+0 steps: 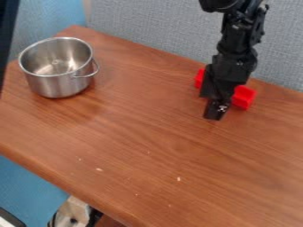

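A black robot arm reaches down from the top right, its gripper [215, 97] low over the wooden table [142, 168], open around or just in front of a red object [243, 97]. The red object shows on both sides of the gripper, which hides its middle; whether the fingers touch it I cannot tell. A steel pot [57, 75] with a handle stands at the back left.
The middle and front of the table are clear apart from small pale specks. A grey textured panel rises behind the table. At the lower left, past the table's edge, some equipment shows on a blue surface.
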